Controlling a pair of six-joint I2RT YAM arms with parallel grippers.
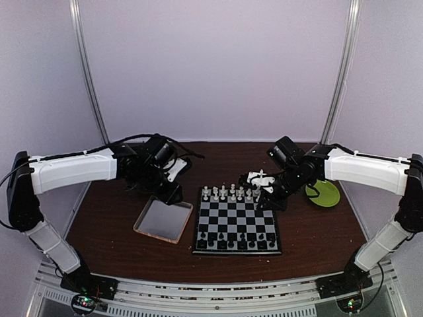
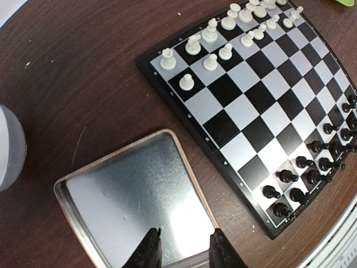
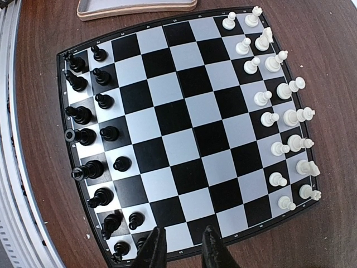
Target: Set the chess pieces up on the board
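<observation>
The chessboard (image 1: 236, 220) holds white pieces (image 2: 210, 33) in two rows along one side and black pieces (image 3: 87, 170) in two rows along the other, several of each. A metal tray (image 2: 128, 201) left of the board is empty as far as visible. My left gripper hangs over the tray, fingers apart, nothing between them. My right gripper hangs over the board near its edge, fingers apart, nothing between them.
A green plate (image 1: 324, 195) lies right of the board. A white rounded object (image 2: 8, 146) is at the left wrist view's edge. Bare wooden table surrounds the board and tray.
</observation>
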